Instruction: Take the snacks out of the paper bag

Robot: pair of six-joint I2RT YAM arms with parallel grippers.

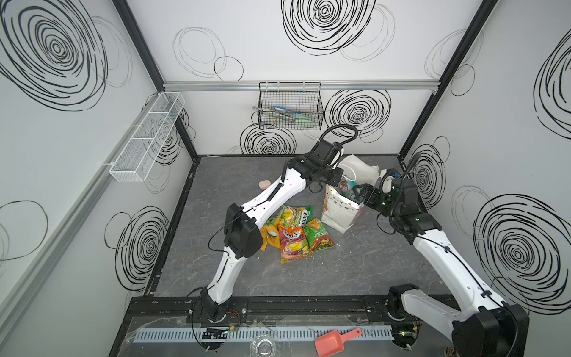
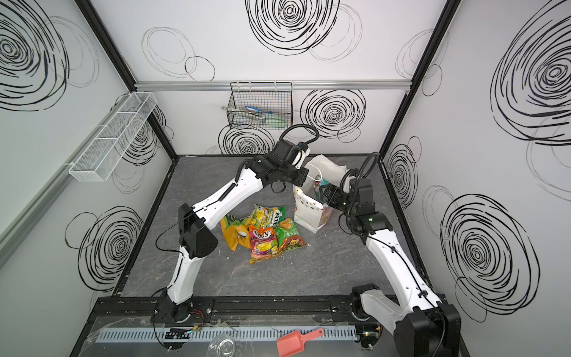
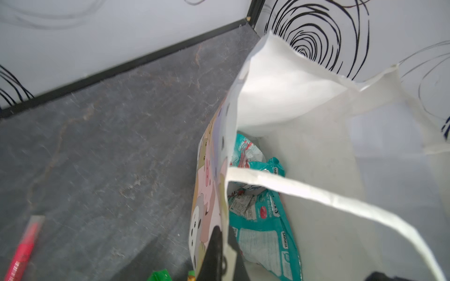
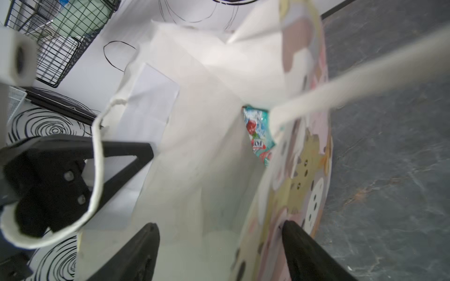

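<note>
The white paper bag (image 1: 342,212), printed with cartoon animals, leans on the table right of centre with its mouth up. My left gripper is shut on the bag's left side wall near the rim. Over the bag's mouth, my right gripper is open. In the right wrist view, the bag's patterned wall runs between its spread fingers, touching or close to one. Inside the bag lie teal snack packs (image 3: 262,220). Several snack packs lie in a cluster on the table, among them an orange-and-purple one (image 1: 293,242) and a green one (image 1: 318,234).
White bag handles loop across the mouth. A pink round object (image 1: 264,185) lies at the back, and a red stick-shaped item (image 3: 23,250) shows left of the bag. A black wire basket (image 1: 290,110) hangs on the back wall. At the table's front edge lie a pink-orange scoop and a clear dish.
</note>
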